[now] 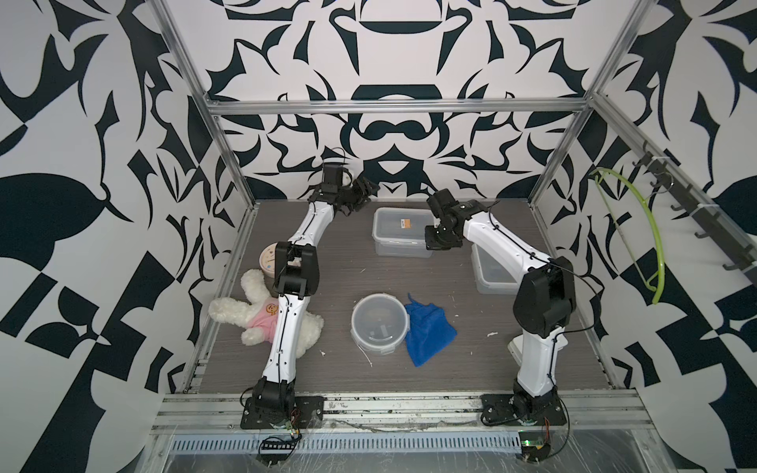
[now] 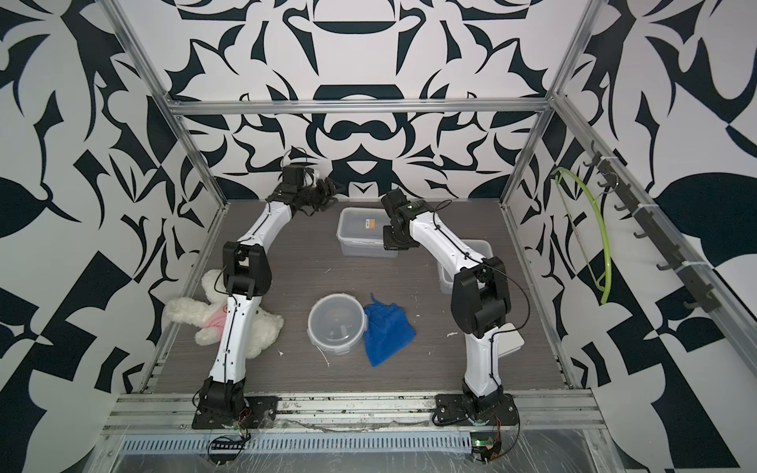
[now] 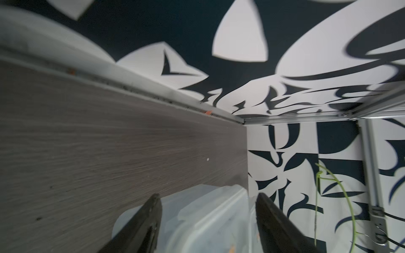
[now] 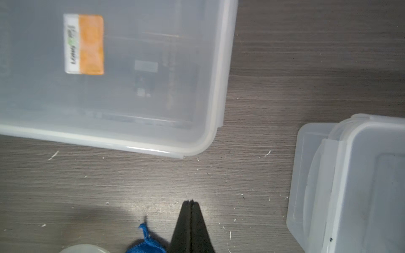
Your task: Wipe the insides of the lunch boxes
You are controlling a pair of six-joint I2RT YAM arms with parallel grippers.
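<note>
A lidded lunch box (image 1: 398, 232) with an orange label sits at the back middle. A second box (image 4: 375, 185) stands to its right, with a clear flap or lid beside it, and a round container (image 1: 379, 321) sits in front. A blue cloth (image 1: 428, 331) lies beside the round one. My left gripper is open at the back left, raised beside the back box, nothing held. My right gripper is shut, nothing visible between its fingers, above the gap in front of the back box's right corner.
A white plush toy (image 1: 303, 331) lies at the left, near a round pinkish object partly hidden by the left arm. A white object (image 2: 511, 340) lies at the front right. The middle of the table is mostly clear.
</note>
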